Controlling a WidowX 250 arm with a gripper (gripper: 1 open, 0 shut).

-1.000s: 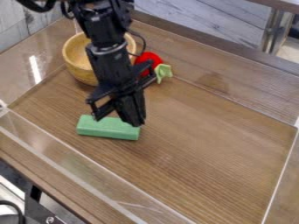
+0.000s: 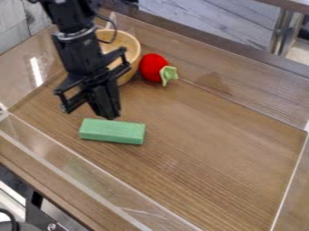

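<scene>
My black gripper (image 2: 107,108) hangs above the table, just up and left of a light green block (image 2: 112,131) lying flat on the wood. Whether the fingers are open or shut is hard to make out. Behind the arm sits a tan bowl (image 2: 125,43), partly hidden. A red object (image 2: 154,67) with a pale green part lies right of the bowl.
The wooden table (image 2: 223,144) is clear across its right half and front. A pale wall and rail run along the back and left edges.
The arm has moved left and slightly back, away from the red object and off the green block, which now shows more fully. The block stays in place.
</scene>
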